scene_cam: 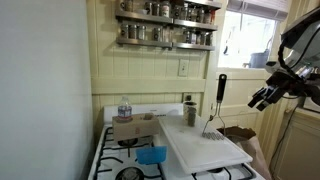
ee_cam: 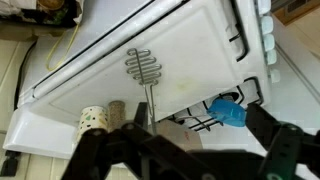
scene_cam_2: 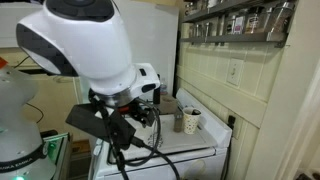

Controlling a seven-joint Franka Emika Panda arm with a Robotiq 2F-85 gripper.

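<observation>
My gripper (scene_cam: 262, 98) hangs to the right of the stove top in exterior view 1, open and holding nothing. A wire-headed utensil (scene_cam: 221, 90) with a long black handle appears to stand upright on the white board (scene_cam: 186, 153). In the wrist view its zigzag wire head (ee_cam: 144, 67) shows against the white surface, while the lower part of the utensil runs towards my gripper and is partly hidden. On the burners lies a blue object (scene_cam: 152, 155), also visible as a blue shape (ee_cam: 229, 111) right of centre in the wrist view.
Behind the burners sit a brown box (scene_cam: 135, 128) and a bottle (scene_cam: 124, 108). A dark canister (scene_cam: 190, 114) stands at the board's back, with a patterned cup (ee_cam: 93, 118) near it. Jar shelves (scene_cam: 165, 20) line the wall. A paper bag (scene_cam: 246, 146) is at the right.
</observation>
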